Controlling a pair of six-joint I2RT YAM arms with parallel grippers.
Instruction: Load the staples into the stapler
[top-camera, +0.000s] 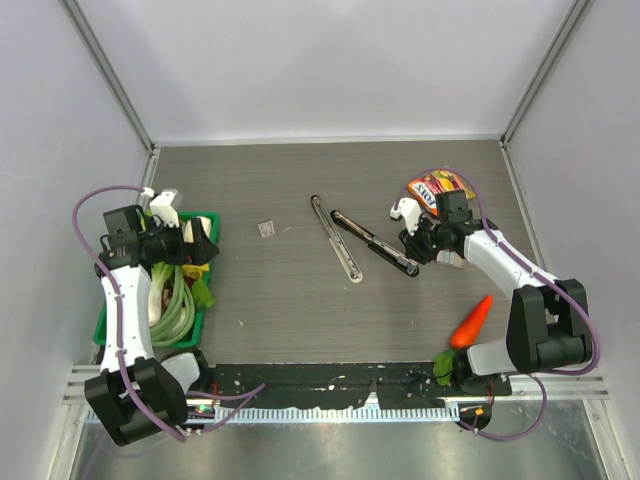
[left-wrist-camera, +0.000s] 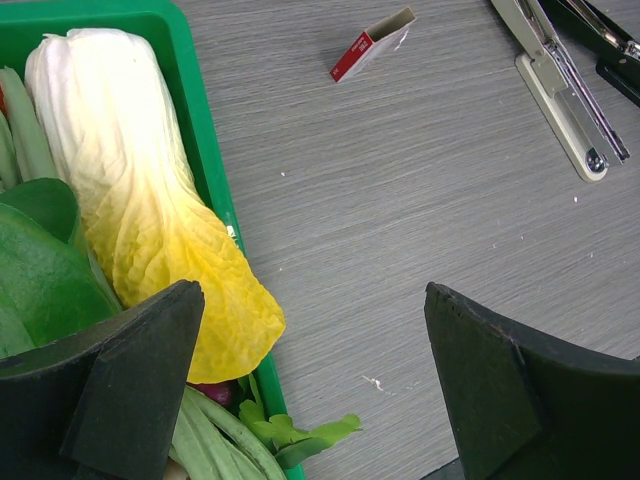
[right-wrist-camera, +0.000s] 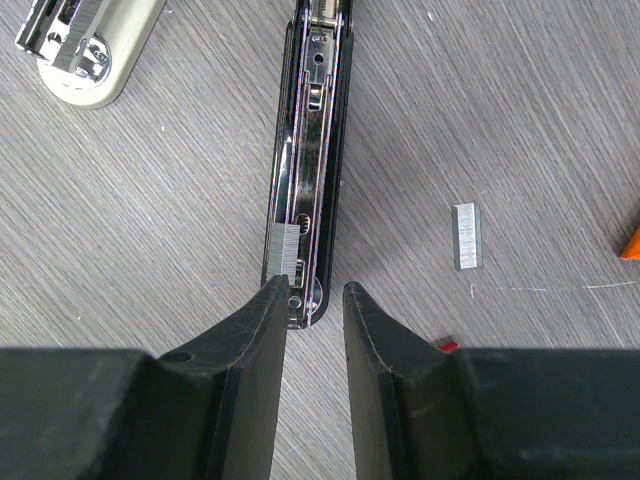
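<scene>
The black stapler (top-camera: 375, 242) lies opened flat mid-table, its magazine channel exposed. In the right wrist view, a grey strip of staples (right-wrist-camera: 283, 250) rests along the left edge of the black stapler (right-wrist-camera: 322, 140) near its end, beside the channel rather than seated in it. My right gripper is above that end, its fingers apart. Its left fingertip (right-wrist-camera: 277, 292) is close to the strip; whether they touch I cannot tell. A second staple strip (right-wrist-camera: 467, 236) lies on the table to the right. Over the vegetable basket, my left gripper stands open and empty.
Left of the black stapler is an opened white stapler (top-camera: 337, 238). A small staple box (left-wrist-camera: 372, 45) sits near the green basket (left-wrist-camera: 205, 150) of vegetables. A snack bag (top-camera: 440, 187) and a carrot (top-camera: 471, 322) lie on the right. Bare table surrounds the staplers.
</scene>
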